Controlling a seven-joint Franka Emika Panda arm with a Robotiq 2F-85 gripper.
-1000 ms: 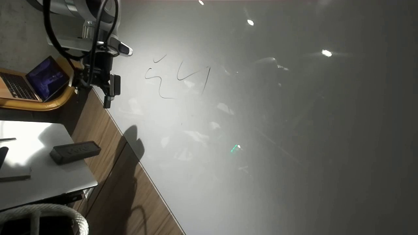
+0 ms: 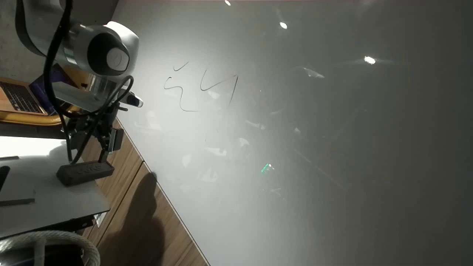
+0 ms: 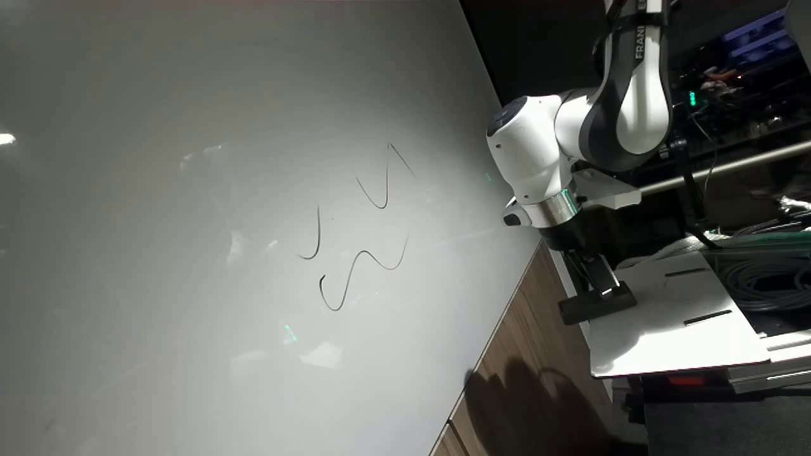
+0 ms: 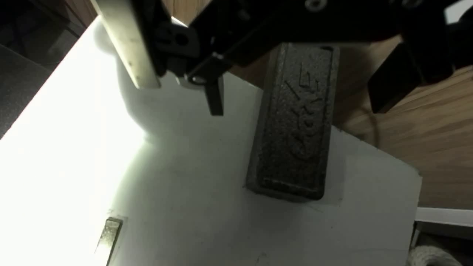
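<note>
A dark grey block-shaped eraser (image 4: 292,128) with scratched lettering lies on a small white table, part of it sticking out past the table edge. My gripper is open above it, one finger on either side in the wrist view, with clear gaps between the fingers and the block. Exterior view 1 shows the same eraser (image 2: 84,172) just under the fingers; whether a fingertip touches it I cannot tell. Thin dark pen strokes mark the large whiteboard (image 2: 310,212), among them a wavy line (image 3: 363,253).
The small table (image 2: 66,208) carries thin dark strips and has bare room around the eraser. A wood panel (image 2: 128,177) runs between table and whiteboard. On a yellow-edged chair a laptop (image 2: 20,96) sits behind the arm. A white rope loop (image 2: 88,248) is near the front.
The arm has come down and slightly left in exterior view 1, from above the table to right over the eraser. The eraser and pen strokes have not moved.
</note>
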